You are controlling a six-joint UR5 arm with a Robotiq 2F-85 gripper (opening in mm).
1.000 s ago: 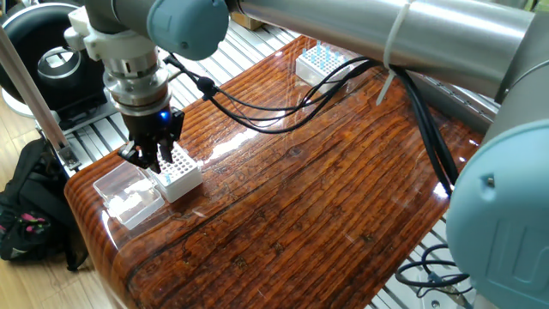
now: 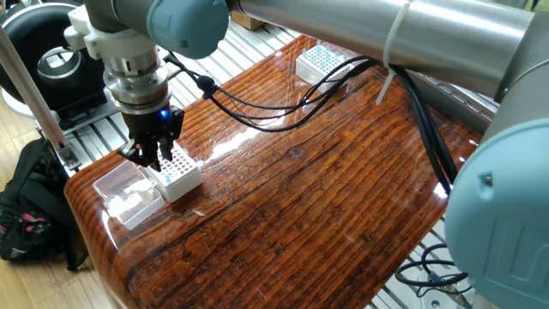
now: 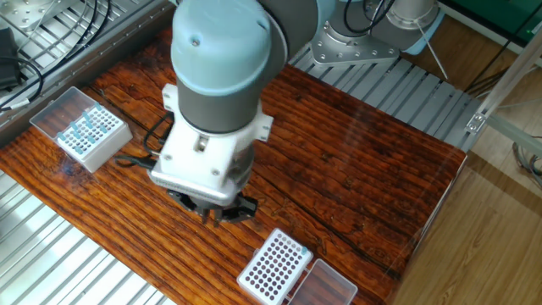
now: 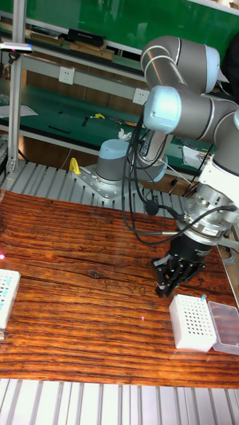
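Observation:
A white tip rack (image 3: pixel 275 267) with rows of holes stands beside its clear lid, a small blue piece (image 3: pixel 303 252) at one corner; most other holes look empty. Across the table, a second white rack (image 3: pixel 95 135) holds several light-blue pipette tips (image 3: pixel 80 129). My black gripper (image 3: pixel 211 219) points down over the wood, to one side of the emptier rack and apart from it in exterior view 2. Its fingertips (image 4: pixel 161 291) stand close together; whether a small gap remains or something thin sits between them is unclear. In exterior view 1 the gripper (image 2: pixel 160 161) covers part of that rack.
The clear lid (image 2: pixel 129 194) lies flat on the table by the emptier rack. Black cables (image 2: pixel 283 120) loop from the wrist along the arm. Bare wooden table (image 4: pixel 85 283) spreads between the two racks.

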